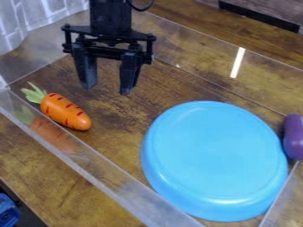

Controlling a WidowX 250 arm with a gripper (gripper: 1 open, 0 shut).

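My gripper (106,73) hangs open in the upper left of the camera view, its two dark fingers apart with nothing visible between them, above the wooden floor of a clear-walled bin. An orange toy carrot (66,111) with green top lies below and left of it. A large light-blue plate (213,160) fills the lower right.
A purple object (293,135), perhaps a toy eggplant, sits at the right edge. Transparent walls run along the left, back and front. A blue item (7,211) is at the lower left corner. The middle floor is clear.
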